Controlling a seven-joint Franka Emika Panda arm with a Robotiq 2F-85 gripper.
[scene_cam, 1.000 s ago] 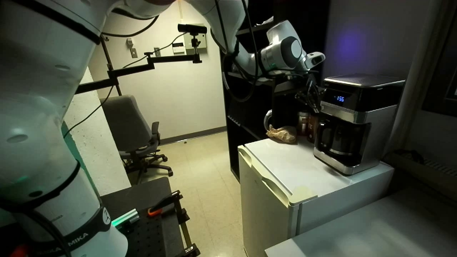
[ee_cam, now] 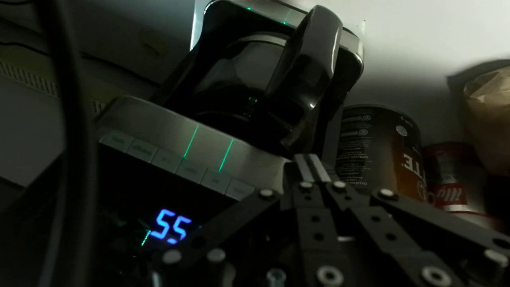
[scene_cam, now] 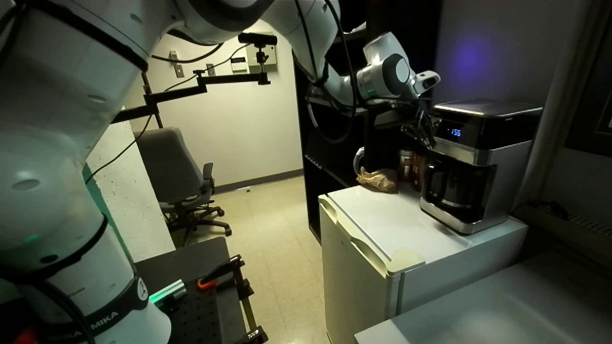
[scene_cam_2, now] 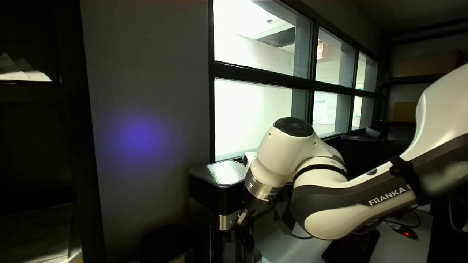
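Observation:
A black and steel coffee maker stands on the small white fridge, its display lit blue. Inside its bay sits a glass carafe whose black handle faces the front. In the wrist view my gripper is shut, with nothing showing between its fingers. Its tips appear beside the end of the steel button strip; whether they touch it I cannot tell. From the second exterior view, the gripper is at the machine's front right, partly dark.
Cans, one marked illy and a dark one, stand close beside the machine. A crumpled paper bag lies left of them. The front of the fridge top is bare. A dark shelf rises behind.
The arm and gripper have shifted slightly right and a little lower, closer to the coffee maker's front. The machine, cans and bag have stayed put.

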